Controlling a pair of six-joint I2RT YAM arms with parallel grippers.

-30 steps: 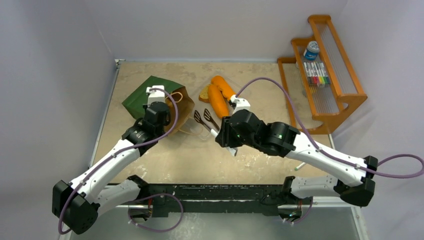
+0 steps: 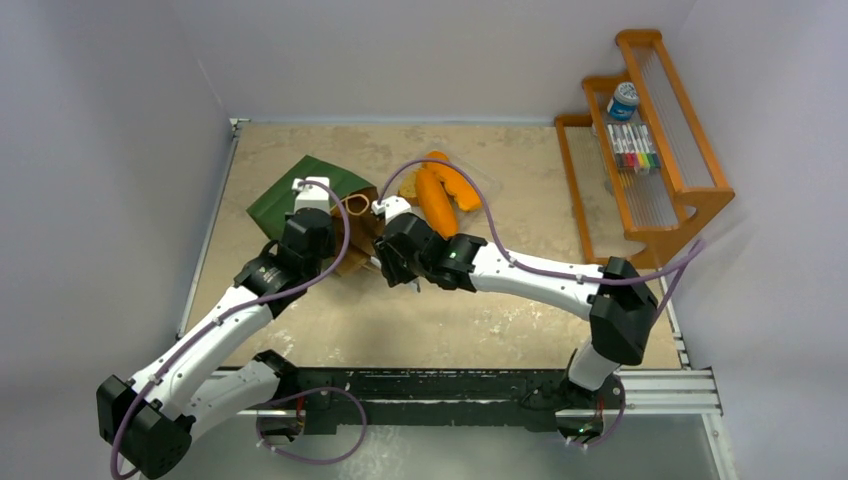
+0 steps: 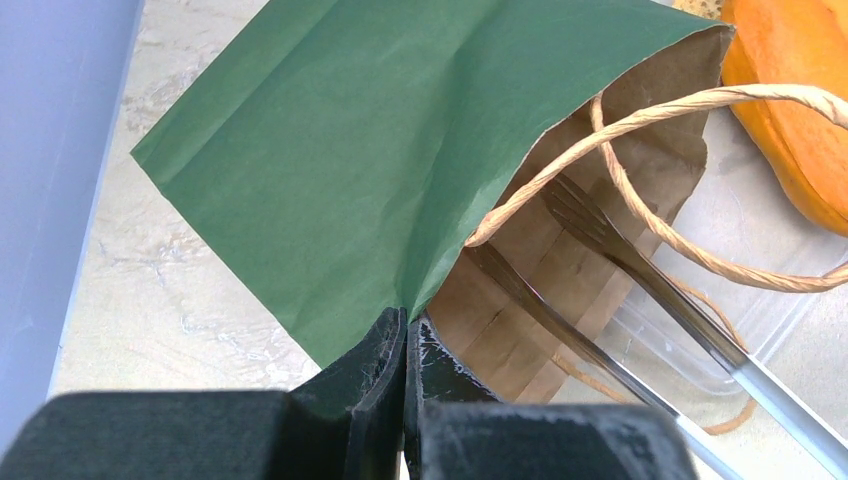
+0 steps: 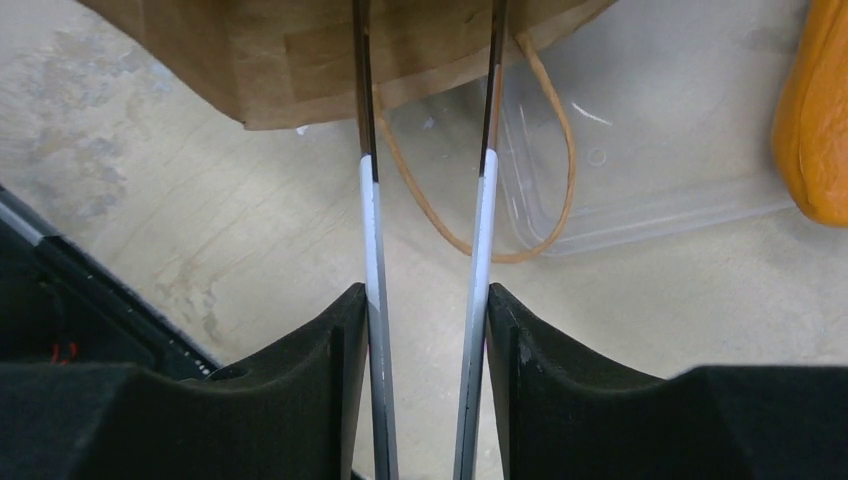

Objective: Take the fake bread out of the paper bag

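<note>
The green paper bag point(image 2: 290, 200) lies open on the left, brown inside, with rope handles. My left gripper is shut at the edge of the bag's mouth point(image 3: 430, 300). My right gripper holds metal tongs point(image 4: 375, 250), whose tips reach into the bag's brown opening point(image 4: 280, 50). Orange bread pieces point(image 2: 437, 200) lie outside the bag in a clear plastic container point(image 4: 660, 210); a tan slice point(image 3: 700, 8) is partly visible among them. The bag's inner depth is hidden.
A wooden rack point(image 2: 675, 190) with markers and a jar stands at the right. Walls close in at the back and sides. The front and middle right of the table are clear.
My right arm has moved left, carrying the tongs from beside the bread into the bag's mouth. My left gripper has shifted slightly.
</note>
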